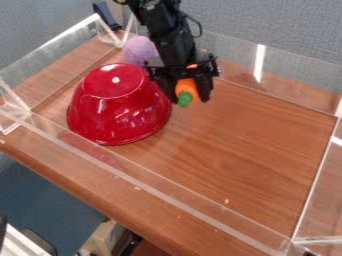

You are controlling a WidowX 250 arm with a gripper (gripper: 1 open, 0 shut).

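Note:
My black gripper (pixel 183 78) hangs just above the wooden surface, behind and right of a red upturned bowl (pixel 118 105). An orange carrot-like toy (pixel 189 87) with a green top (pixel 185 98) is between its fingers, partly hidden by them. A purple round object (pixel 139 49) sits behind the bowl, left of the arm.
A clear plastic wall (pixel 262 62) borders the wooden work surface (pixel 247 150) on several sides. The right and front of the surface are empty.

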